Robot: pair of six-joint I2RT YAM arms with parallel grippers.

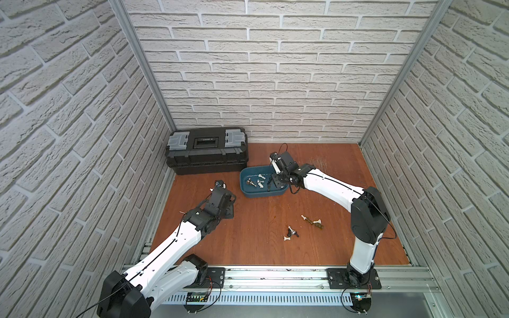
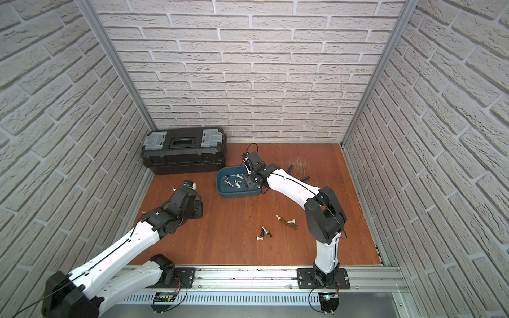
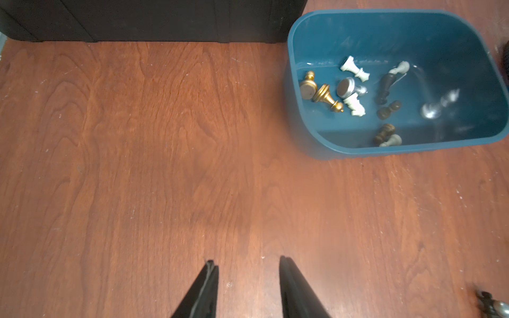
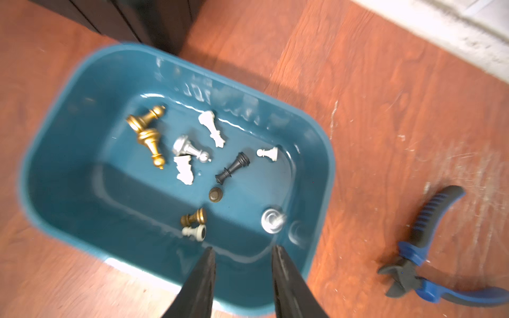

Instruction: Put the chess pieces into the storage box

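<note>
The blue storage box point(image 1: 253, 193) point(image 4: 79, 222) holds several chess pieces lying loose: gold point(image 4: 150, 143), silver point(image 4: 192, 150), white point(image 4: 211, 127) and black point(image 4: 231, 167). My right gripper is over the box, open, nothing between its fingers. My left gripper stands open and empty above the table, left of the box and nearer the front. More chess pieces lie on the table in two small groups near the front centre.
A black toolbox point(image 1: 206, 159) stands at the back left against the wall. Blue-handled pliers point(image 4: 429, 222) lie right of the box, mostly behind my right arm in the top views. The table's front middle is largely clear.
</note>
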